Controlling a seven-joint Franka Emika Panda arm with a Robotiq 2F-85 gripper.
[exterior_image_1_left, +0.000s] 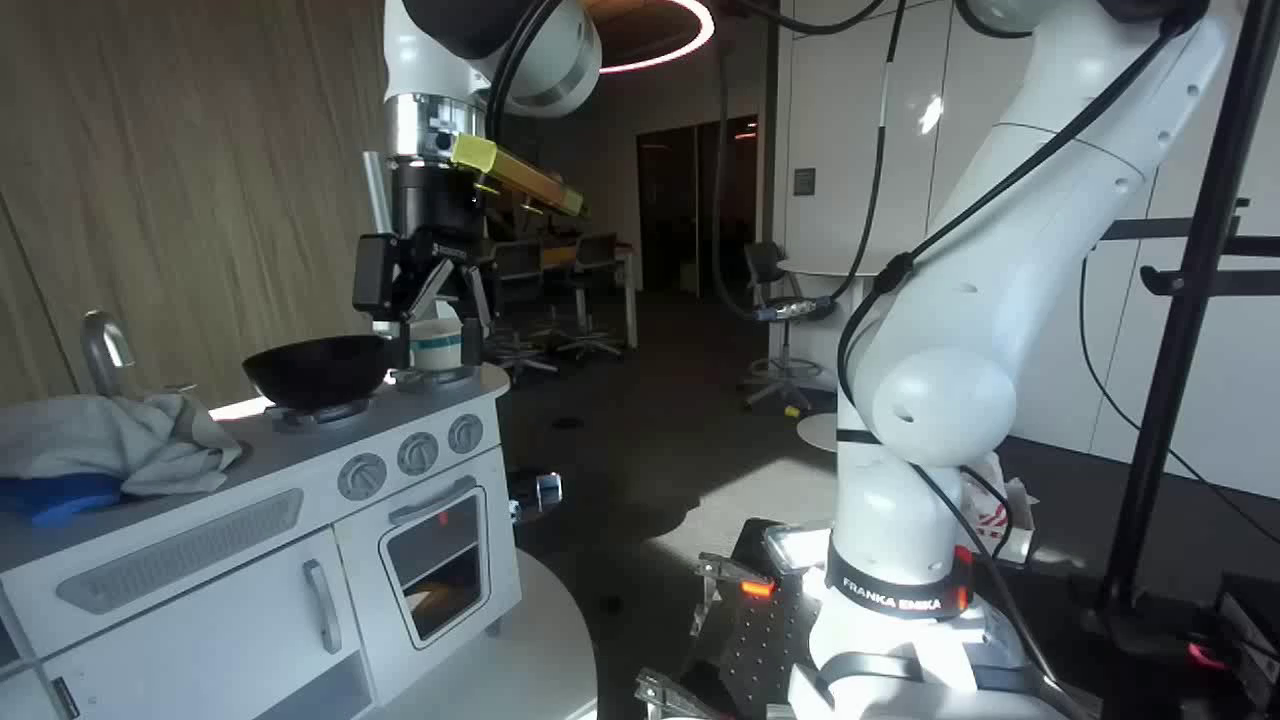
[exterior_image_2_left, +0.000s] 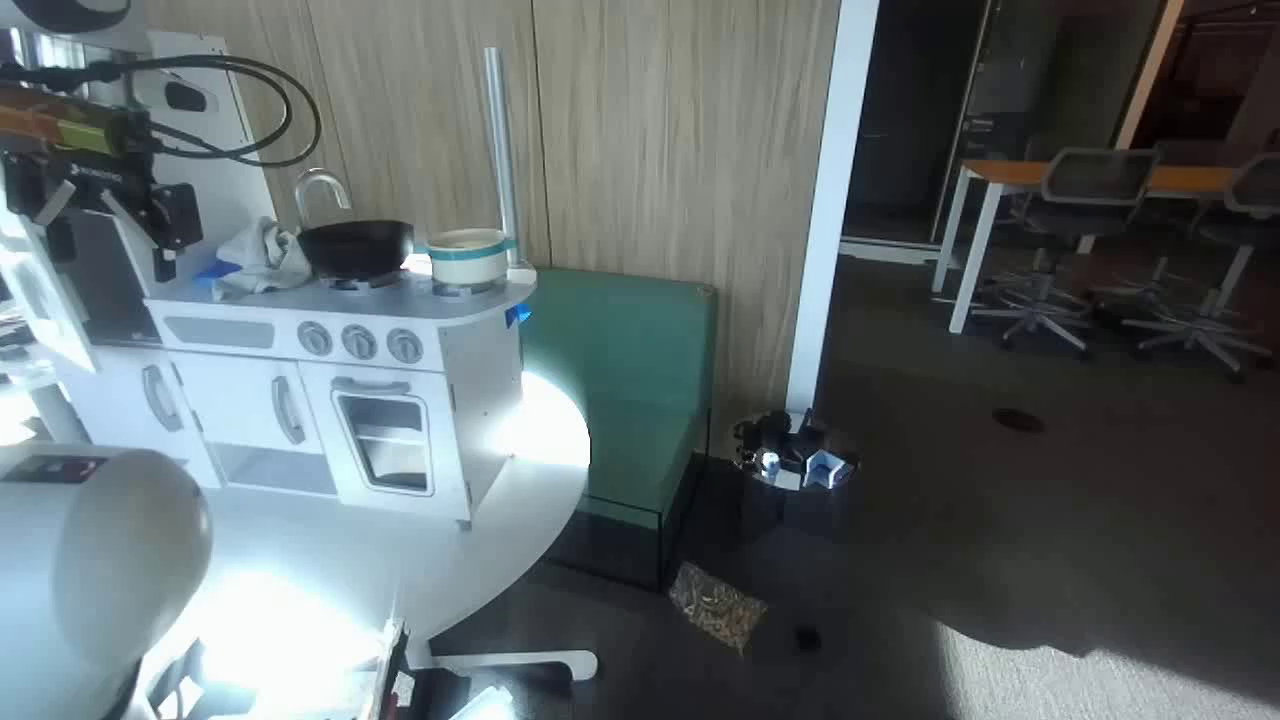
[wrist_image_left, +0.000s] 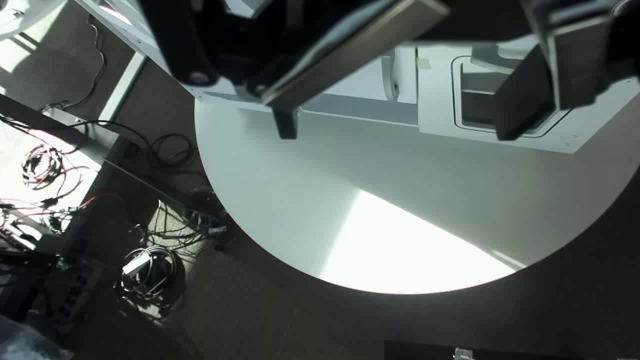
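My gripper (exterior_image_1_left: 434, 344) points downward with its fingers wide apart and nothing between them. In the wrist view, the toy kitchen's lower front and the white round table appear below the gripper. A black pan (exterior_image_2_left: 356, 248) sits on one burner of the toy stove. To its right, a cream pot with a teal band (exterior_image_2_left: 468, 258) rests on the other burner. Exterior view 1 lines the gripper up with the pot, yet exterior view 2 has the gripper (exterior_image_2_left: 112, 252) well to the left, clear of both vessels. A pale cloth (exterior_image_2_left: 264, 254) lies crumpled left of the pan.
A curved faucet (exterior_image_2_left: 319, 192) rises behind the cloth, and something blue (exterior_image_1_left: 58, 494) lies under the cloth's edge. A tall metal post (exterior_image_2_left: 501, 150) stands behind the pot. The white round table (wrist_image_left: 288, 198) is bare in front of the kitchen. Cables (wrist_image_left: 171, 231) clutter the floor.
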